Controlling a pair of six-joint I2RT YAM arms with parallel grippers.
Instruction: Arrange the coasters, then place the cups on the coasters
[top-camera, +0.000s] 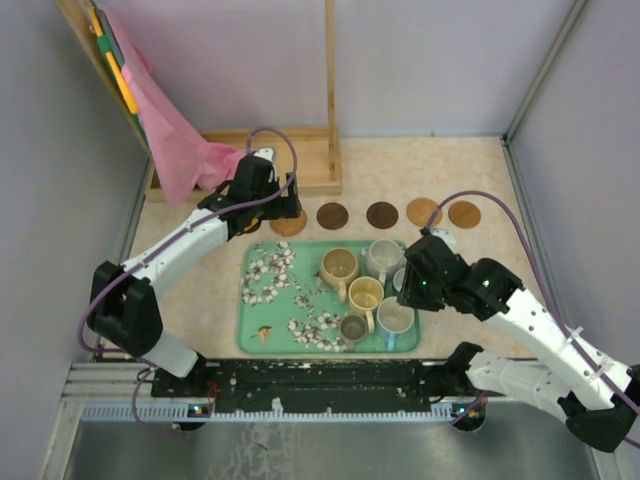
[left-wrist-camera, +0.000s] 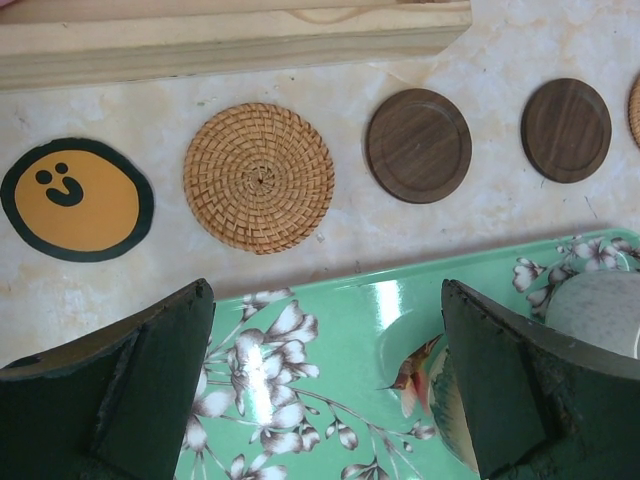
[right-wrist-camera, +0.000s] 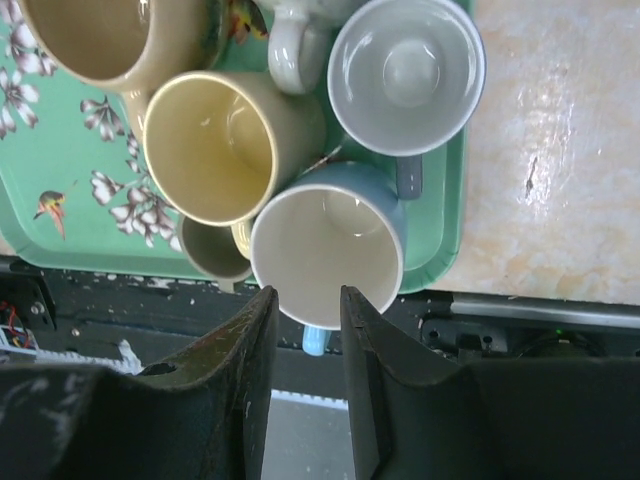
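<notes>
My right gripper (top-camera: 410, 295) hangs over the right side of the green tray (top-camera: 260, 330), just above a white-blue cup (right-wrist-camera: 330, 250) with a blue handle. In the right wrist view its fingers are slightly apart with nothing between them, by that cup's near rim. A small grey cup (right-wrist-camera: 405, 75) and yellow mugs (right-wrist-camera: 210, 150) sit beside it. My left gripper (top-camera: 285, 205) stands open and empty over the coaster row: woven coaster (left-wrist-camera: 258, 178), dark wooden coasters (left-wrist-camera: 418, 145), orange face coaster (left-wrist-camera: 85, 200).
A wooden rack (top-camera: 320, 160) with pink cloth (top-camera: 175, 150) stands at the back left. Lighter coasters (top-camera: 463, 213) lie at the right of the row. The table right of the tray is bare.
</notes>
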